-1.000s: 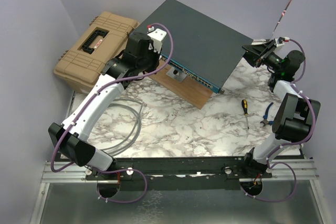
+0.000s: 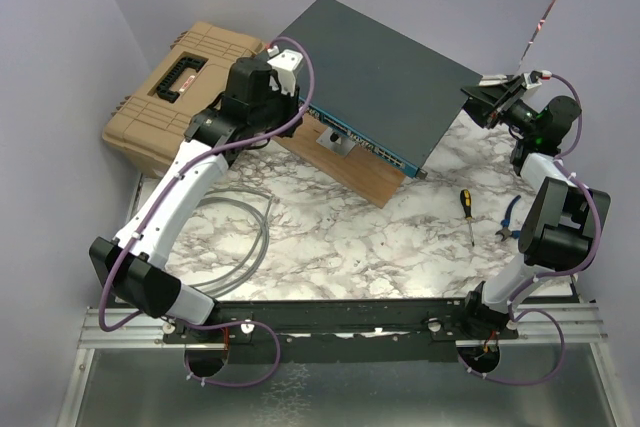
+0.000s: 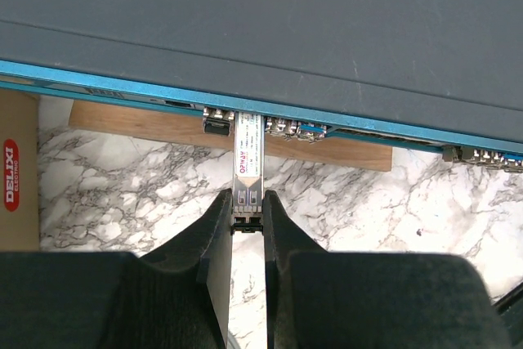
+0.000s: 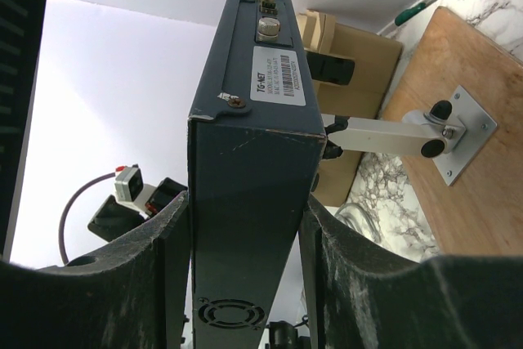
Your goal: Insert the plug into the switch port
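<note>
A dark switch (image 2: 370, 67) with a blue port front (image 3: 114, 79) is held up over a wooden board. In the left wrist view my left gripper is shut on the silver plug (image 3: 248, 153), whose far end meets the switch front between other port cages; how deep it sits is hidden. My right gripper is shut on the narrow side of the switch at the right, seen up close in the right wrist view.
A tan case (image 2: 175, 87) stands back left. A grey cable loop, a screwdriver (image 2: 467, 212) and pliers (image 2: 508, 217) lie on the marble table. The front middle of the table is clear. A metal bracket (image 4: 466, 132) sits on the board.
My left arm has shifted slightly to the left and back in the top view. The switch and my right arm have not visibly moved.
</note>
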